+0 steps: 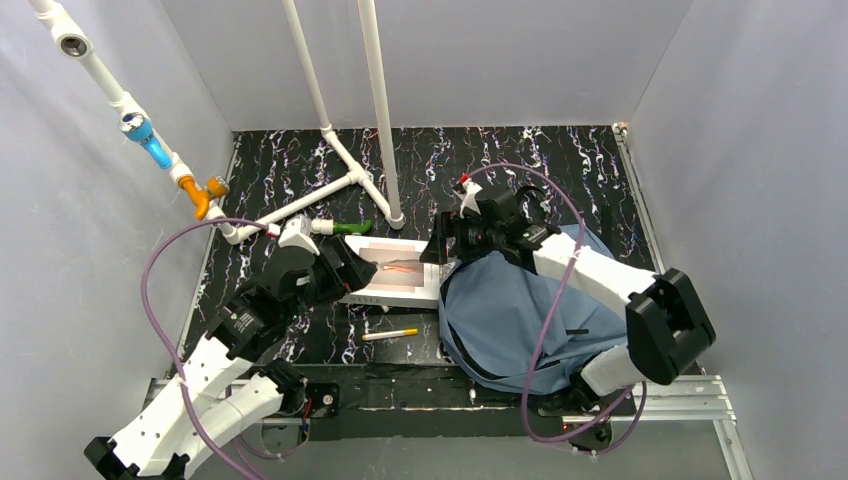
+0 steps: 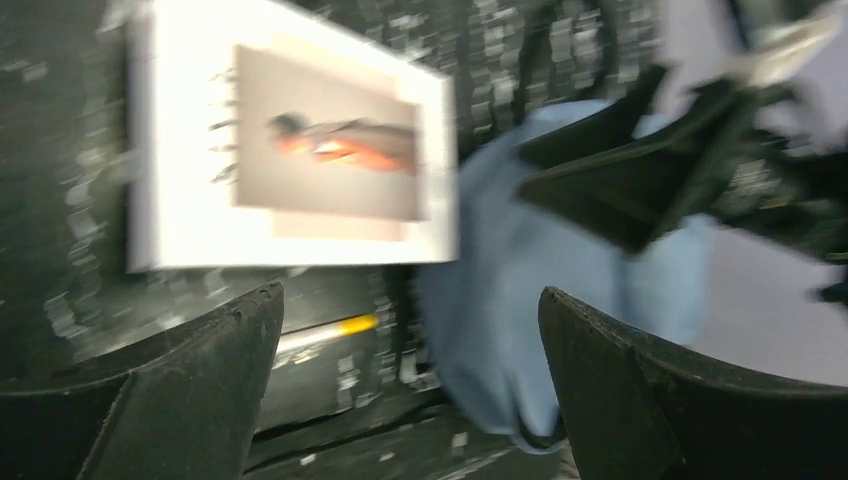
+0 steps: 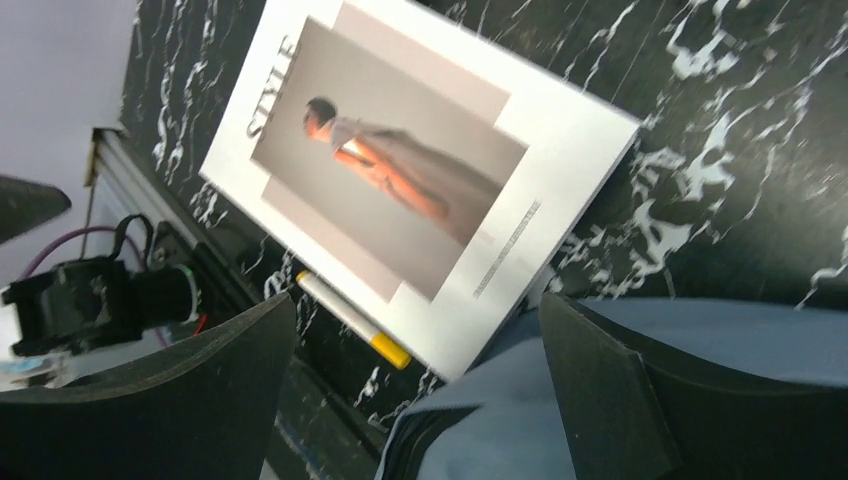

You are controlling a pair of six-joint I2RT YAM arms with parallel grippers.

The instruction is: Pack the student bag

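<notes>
A white box-like book [image 1: 390, 292] marked STYLE, with a photo on its cover, lies on the dark marbled table, left of the blue bag [image 1: 535, 300]. My left gripper [image 1: 372, 268] is over the book's left side, its fingers [image 2: 190, 380] wide apart and empty. Above the book's right end is my right gripper [image 1: 436, 245], also open; its pads [image 3: 610, 390] hold nothing. In the right wrist view the book's cover [image 3: 400, 180] lies tilted beyond the fingers. A white marker with a yellow end [image 1: 390, 335] rests in front of the book.
White pipes [image 1: 305, 200] stand behind and left of the book. A green pipe fitting [image 1: 352, 228] with a white end lies just behind it. Bare table [image 1: 440, 160] shows at the back. The bag covers the front right.
</notes>
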